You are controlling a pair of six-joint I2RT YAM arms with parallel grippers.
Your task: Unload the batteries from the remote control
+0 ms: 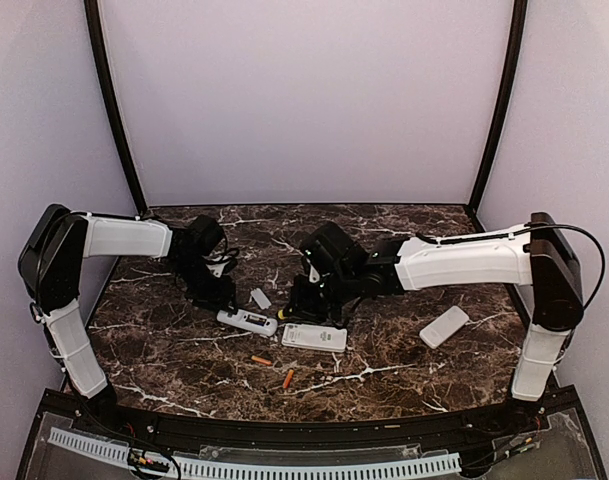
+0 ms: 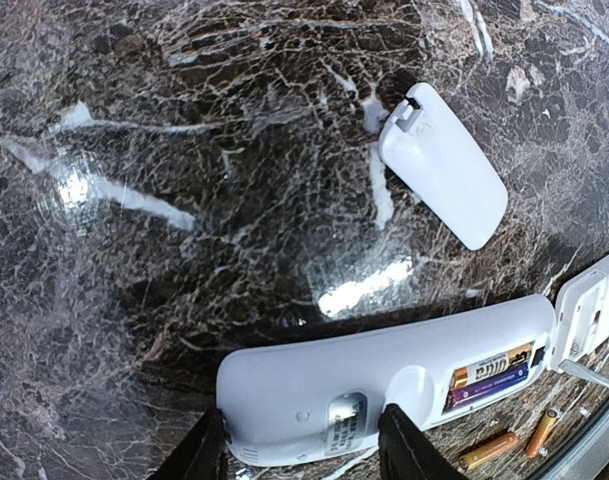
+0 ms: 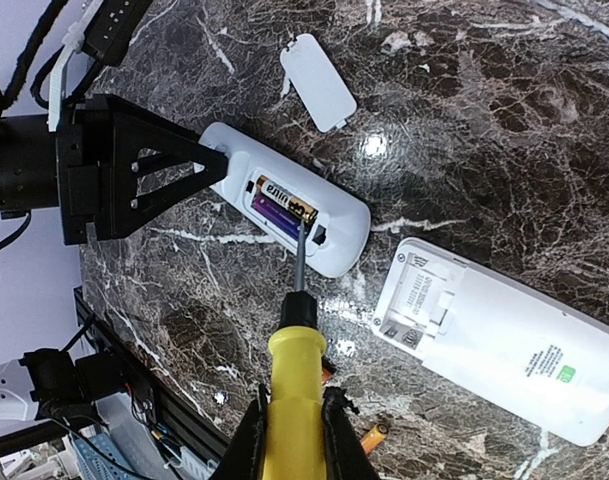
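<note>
Lying back side up, the white remote (image 2: 284,375) has its battery bay uncovered, with two batteries (image 2: 487,380) side by side inside. My left gripper is shut on the remote's far end from the bay. A yellow-handled screwdriver (image 3: 296,390) is clasped in my right gripper, which is shut on its handle. In the right wrist view its thin metal tip overlaps the bay's end at the batteries (image 3: 279,210); whether it touches them I cannot tell. The detached battery cover (image 2: 444,165) rests on the marble table behind the remote.
A second white remote (image 3: 524,350) with an open, empty bay lies just right of the first. Two loose orange batteries (image 1: 288,378) (image 1: 261,360) are in front. Farther right sits a white case (image 1: 444,327). The table's front left is clear.
</note>
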